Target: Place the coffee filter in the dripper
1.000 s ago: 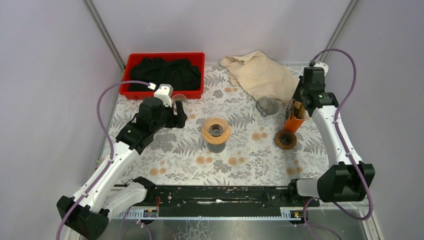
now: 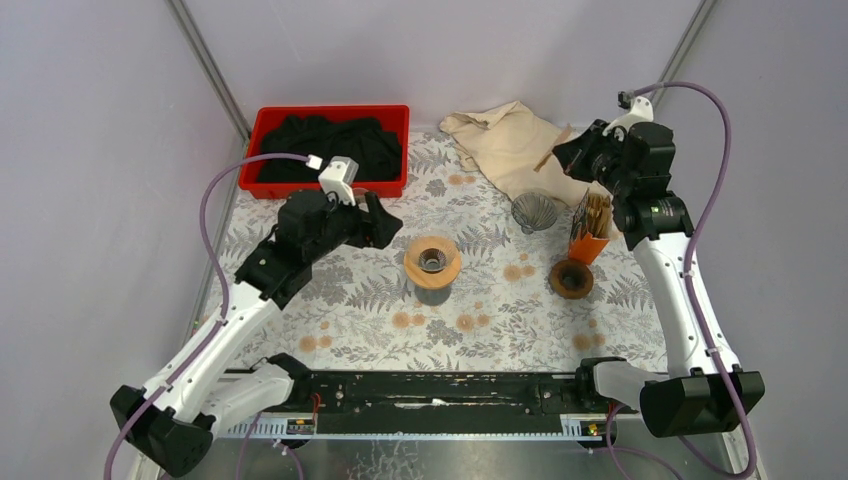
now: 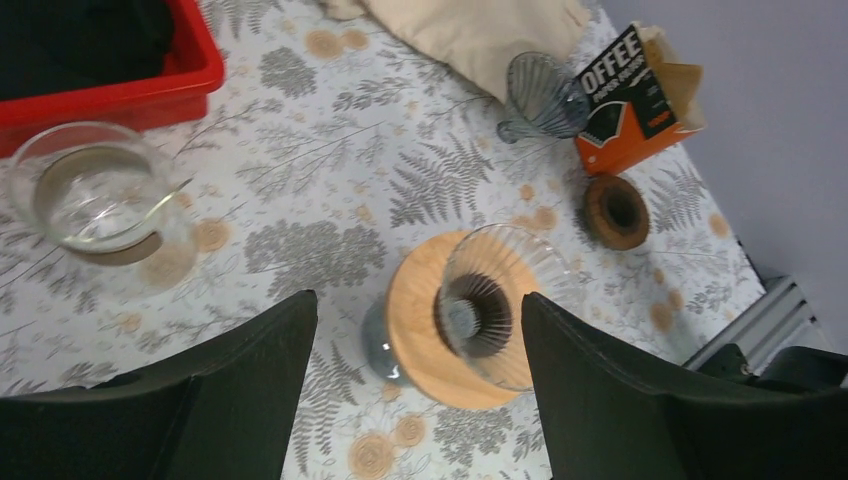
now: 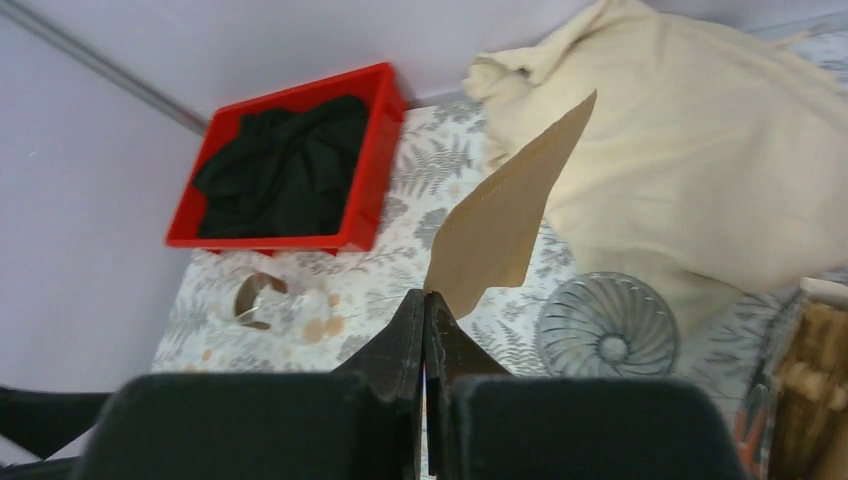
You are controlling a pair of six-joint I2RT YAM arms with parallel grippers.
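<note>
A flat brown paper coffee filter [image 4: 505, 220] juts up from my right gripper, which is shut on its lower corner. In the top view that gripper [image 2: 562, 160] is above the table's far right, near the cloth. The clear ribbed dripper [image 3: 505, 310] stands on a wooden-topped holder [image 3: 408, 325] at the table's middle. My left gripper is open, and its fingers [image 3: 275, 350] frame the holder from above in the left wrist view, with nothing gripped. The top view has this gripper [image 2: 392, 225] up and left of the dripper.
An orange coffee box [image 2: 590, 235] with more filters, a brown ring [image 2: 571, 279] and a glass shell-ribbed piece [image 2: 534, 211] are at right. A beige cloth [image 2: 510, 140] and a red bin [image 2: 405, 120] lie behind. One glass vessel [image 3: 110, 215] stands by the bin.
My right gripper has risen from the filter box with a filter and swung left over the cloth. The left gripper has shifted a little rightward, toward the dripper.
</note>
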